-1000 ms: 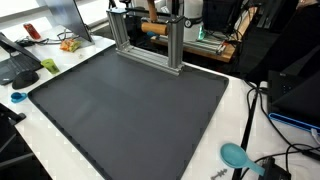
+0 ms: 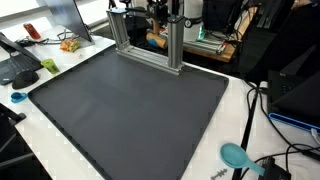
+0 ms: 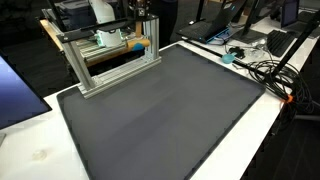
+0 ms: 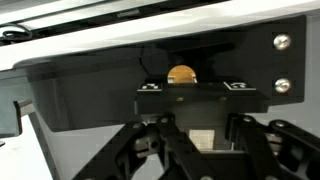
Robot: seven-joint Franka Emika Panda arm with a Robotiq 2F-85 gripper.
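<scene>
In the wrist view my gripper is shut on a dark, hammer-like object, much of it hidden against the black background. Just above the fingers shows the object's round orange part [image 4: 182,75]. Exterior view 1 has the orange part [image 2: 156,40] near the top of the picture, close to an upright metal frame [image 2: 175,45]. The same orange part [image 3: 140,43] appears beside the frame [image 3: 112,75] in exterior view 2. Most of the gripper is cut off or hard to make out in both exterior views; whether the object touches the frame cannot be told.
A wide dark mat [image 2: 125,105] in front of the frame is bare. A turquoise spoon-like thing [image 2: 236,156] lies at the near right. Cables [image 3: 265,68] and a laptop [image 3: 210,25] occupy the far side of the table.
The orange part has come down a little and its angle has changed, from nearly level to tilted. On the mat and table nothing has visibly moved.
</scene>
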